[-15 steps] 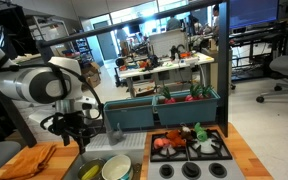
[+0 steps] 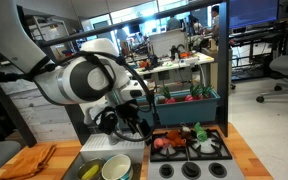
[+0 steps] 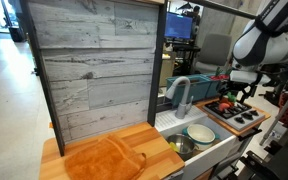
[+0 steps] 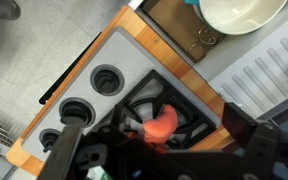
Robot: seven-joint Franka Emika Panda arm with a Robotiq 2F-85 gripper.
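My gripper is open above the stovetop, its black fingers spread wide at the bottom of the wrist view. A curved orange-pink toy item [image 4: 162, 126] lies on the burner grate between and below the fingers, with nothing gripped. In exterior view 1 the gripper [image 2: 134, 126] hangs at the left of the stove [image 2: 189, 171]. Red and orange toy food [image 2: 172, 138] and a green piece [image 2: 200, 132] rest toward the stove's back. Black knobs [image 4: 107, 79] line its front. The arm hides part of the sink side.
A white pot [image 3: 199, 133] and a metal bowl [image 3: 183, 146] with a yellow item sit in the sink, near the faucet [image 3: 181, 97]. An orange cloth [image 3: 102, 158] covers the left counter. A blue shelf box [image 2: 191, 110] with plants stands behind the stove.
My gripper has moved right, from over the left counter and sink to the stove's left side. The toy food and cookware have not visibly moved.
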